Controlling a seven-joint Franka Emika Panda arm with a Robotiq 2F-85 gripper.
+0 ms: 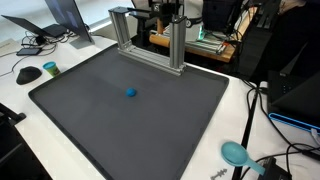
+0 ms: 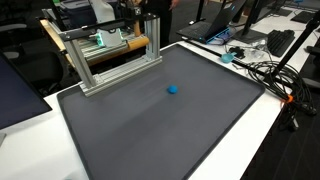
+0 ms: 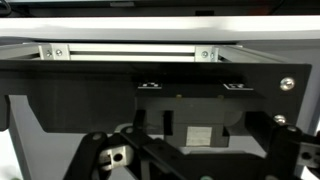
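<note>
My gripper shows along the bottom of the wrist view, its dark fingers (image 3: 118,156) spread far apart at left and right. Nothing is gripped between them. Beyond the fingers lies a black plate (image 3: 75,100) with a black block-like part (image 3: 195,112) in its middle. A small blue object (image 1: 131,92) rests on the dark grey mat (image 1: 100,125), well away from the frame. From the other side, the same blue object (image 2: 172,89) sits toward the mat's far part. The gripper is hard to make out in either exterior view.
A metal frame (image 2: 120,74) stands at the mat's edge. A green-blue cup (image 1: 51,68) and a dark item (image 1: 29,75) stand on the white table at left. A teal round object (image 1: 238,155) lies near the front right. Most of the mat is bare.
</note>
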